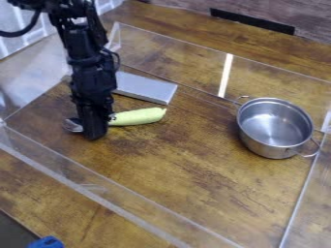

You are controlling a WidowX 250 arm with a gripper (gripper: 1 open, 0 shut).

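My black gripper (91, 123) is low over the wooden table (195, 170) at the left, shut, its tips beside a pale green elongated object (137, 117) that lies pointing right. A small silvery piece (74, 127) shows at the fingertips; whether it is held or part of the gripper I cannot tell.
A steel pot (273, 123) with side handles stands at the right. A grey flat slab (150, 89) lies behind the gripper. Clear panels edge the work area; a blue object (45, 242) is at the bottom left. The middle foreground is free.
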